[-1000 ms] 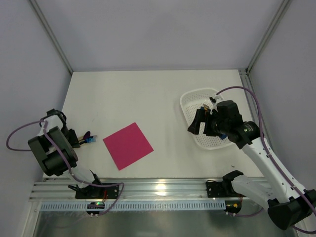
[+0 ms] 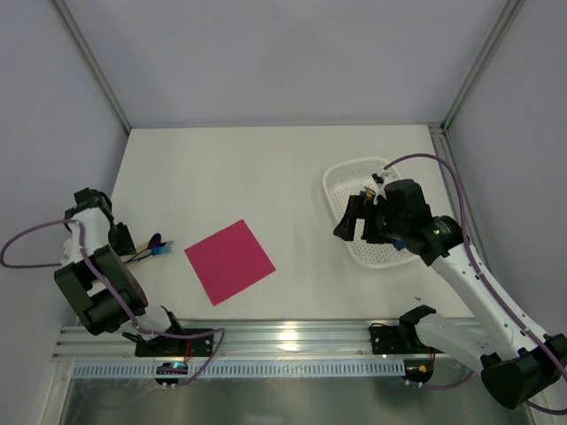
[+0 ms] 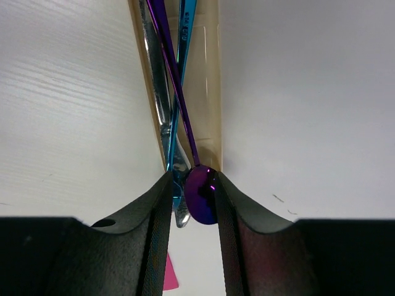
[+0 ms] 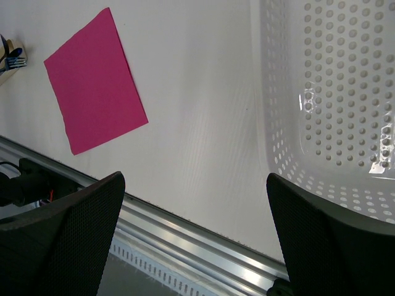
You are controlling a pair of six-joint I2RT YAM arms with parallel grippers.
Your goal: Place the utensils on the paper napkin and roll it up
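A tray of utensils lies at the table's left edge: a purple spoon (image 3: 200, 196), a blue utensil (image 3: 184, 37) and a silver knife (image 3: 162, 111) in a tan holder (image 3: 210, 86). My left gripper hangs over the spoon's bowl, fingers part open; whether anything is between them is unclear. A pink square napkin (image 2: 229, 261) lies flat right of the holder. My right gripper stands open above the white basket's left side, nothing between its fingers.
The white perforated basket (image 4: 271, 123) sits at the table's right, partly under my right arm. The middle and back of the table are clear.
My left arm has risen and shifted back from where it sat low at the holder. The right arm and the napkin look unchanged.
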